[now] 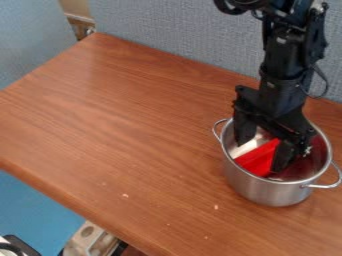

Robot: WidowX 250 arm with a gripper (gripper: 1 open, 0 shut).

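A steel pot (pixel 270 190) with two handles stands on the wooden table at the right. My black gripper (pixel 269 138) reaches down from above into the pot, its fingers open and partly inside the rim. A red object (pixel 258 159) with a whitish part lies in the pot between and below the fingers; whether the fingers touch it I cannot tell.
The wooden table (pixel 114 120) is bare to the left of the pot. A grey padded wall runs behind it, and a blue surface shows beyond the table's near left edge.
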